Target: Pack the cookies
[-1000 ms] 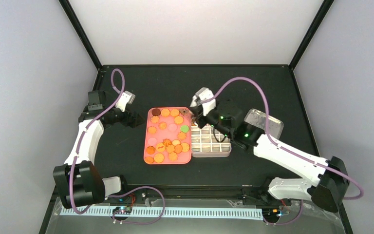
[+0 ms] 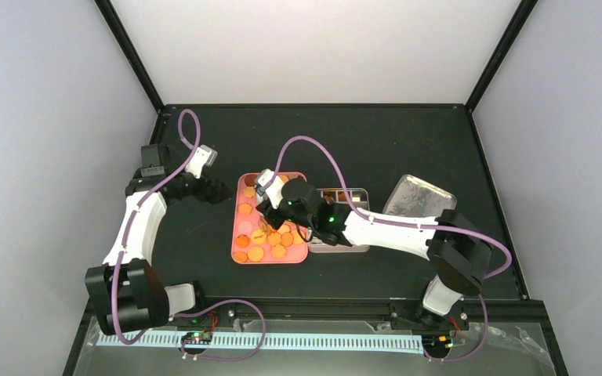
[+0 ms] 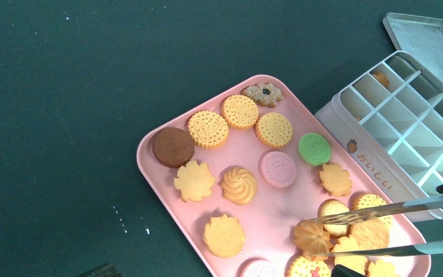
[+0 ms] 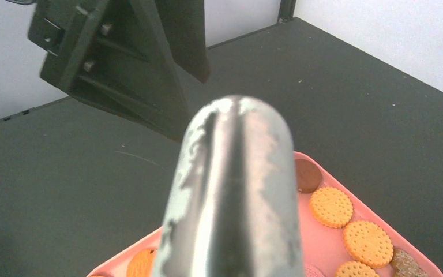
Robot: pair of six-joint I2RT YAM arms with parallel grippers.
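The pink tray (image 3: pixel 150 156) holds several cookies, and beside it stands the white divided box (image 3: pixel 366 151). My right gripper (image 2: pixel 268 215), over the tray in the top view, is shut on metal tongs (image 4: pixel 231 202); their handle end fills the middle of the right wrist view. In the left wrist view the tongs' two separated prongs lie either side of a swirl-shaped cookie (image 3: pixel 311 236); whether they touch it I cannot tell. Left of the tray, my left gripper (image 2: pixel 218 193) is open and empty, its fingers (image 4: pixel 132 75) apart in the right wrist view.
Some cells of the box hold cookies (image 3: pixel 380 79); many look empty. A metal lid-like tray (image 2: pixel 417 197) lies beyond the box on the right. The right arm covers part of the tray and box from above. Dark table surface is clear around the left arm.
From above the box my right gripper has swung left over the pink tray. My left arm stays where it was.
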